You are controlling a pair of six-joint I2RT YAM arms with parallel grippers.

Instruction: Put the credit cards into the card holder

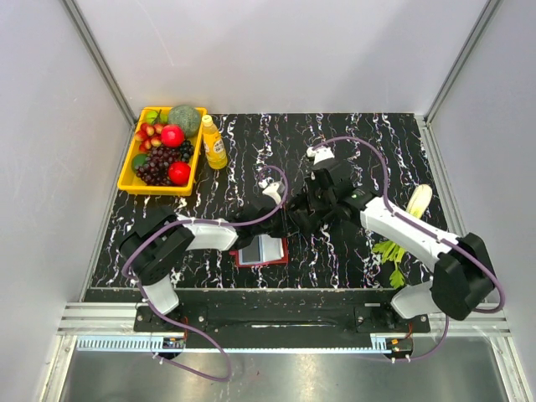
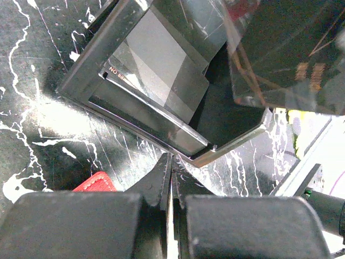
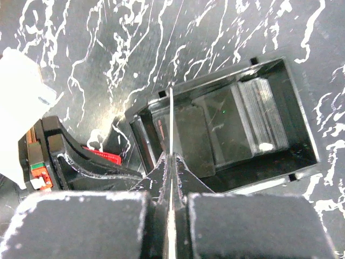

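Note:
The black card holder (image 3: 280, 162) lies in the middle, mostly hidden by the arms from above; black cards (image 3: 215, 129) are inside it. A red card case with cards (image 1: 261, 260) lies under my left arm. My left gripper is shut just beside the holder's near wall, nothing seen between its fingers. My right gripper is shut above the holder; a thin pale upright line shows at its fingertips, and I cannot tell whether that is held.
A yellow fruit tray (image 1: 127, 180) and yellow bottle (image 1: 213, 146) stand at back left. Celery (image 1: 417, 201) lies at the right. The back middle is clear.

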